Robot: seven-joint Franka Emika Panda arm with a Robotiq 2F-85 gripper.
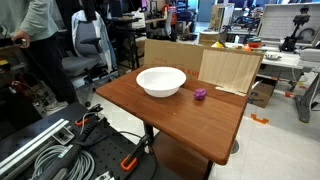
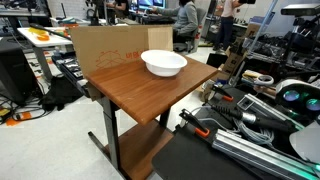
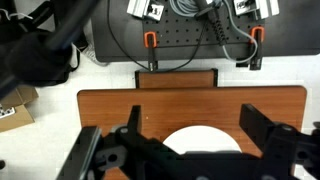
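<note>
A white bowl (image 1: 161, 81) sits on the brown wooden table (image 1: 190, 122), towards its left in exterior view 1. To the right of it lies a small purple object (image 1: 200, 94), apart from the bowl. Exterior view 2 also shows the white bowl (image 2: 164, 63), but I cannot make out the purple object there. In the wrist view, my gripper is open above the table, its dark fingers wide apart. Nothing shows between them but the table and the bowl (image 3: 200, 136) far below, whose lower part is hidden by the gripper.
Cardboard panels (image 1: 172, 54) and a light wooden board (image 1: 229, 69) stand along the table's back edge. A black base (image 3: 205, 32) with cables and orange-tipped clamps lies beside the table. The tabletop right of the purple object is clear.
</note>
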